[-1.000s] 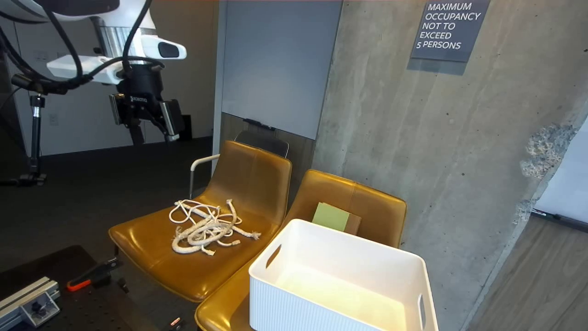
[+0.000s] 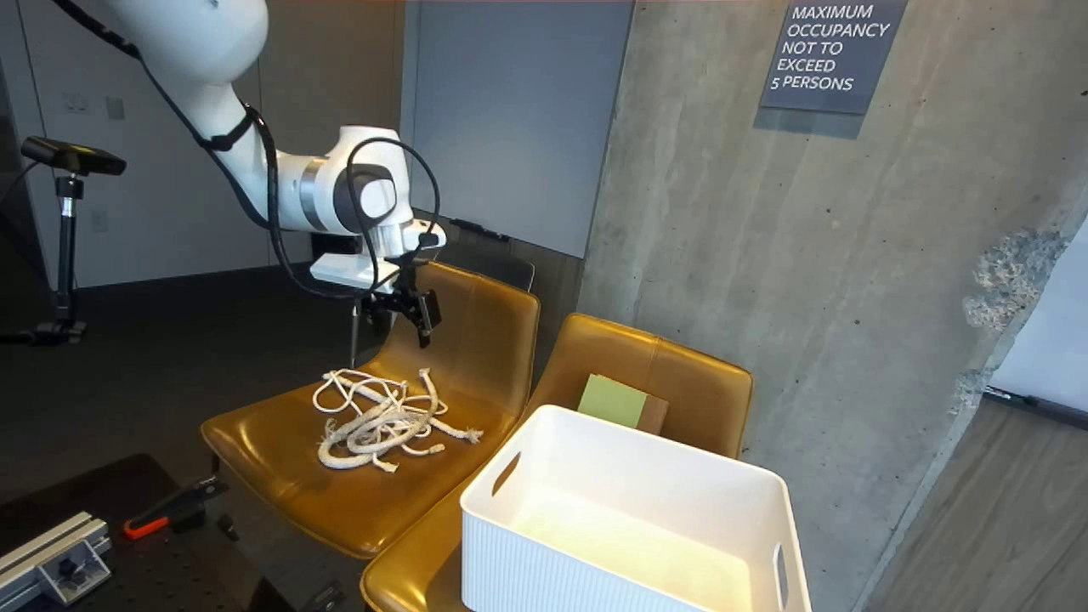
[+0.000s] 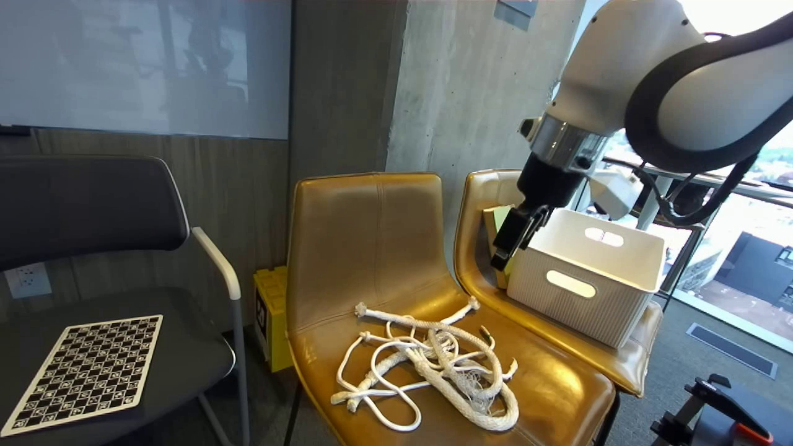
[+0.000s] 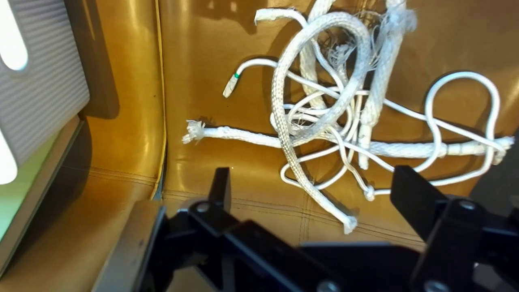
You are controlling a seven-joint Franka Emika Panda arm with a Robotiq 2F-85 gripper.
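A loose tangle of white ropes (image 2: 369, 428), some thick and some thin, lies on the seat of a tan leather chair (image 3: 364, 245). Above that chair, near its backrest, hangs my gripper (image 2: 424, 318). In the wrist view the black fingers (image 4: 406, 194) stand wide apart, so the gripper is open and empty. Rope ends (image 4: 348, 223) show beyond and between the fingers, lower down on the leather. A white ribbed bin (image 2: 622, 510) rests on the neighbouring tan chair; its visible floor is bare.
Behind the bin, a green and brown flat box (image 2: 617, 403) leans on the second chair's backrest. A dark chair (image 3: 89, 215) bearing a checkered board (image 3: 89, 371) stands to the side. Tools (image 2: 173, 510) lie on a dark table.
The arm has swung rightward and down in exterior view 1, bringing my gripper from the upper left to over the rope chair. Ropes and bin look unmoved.
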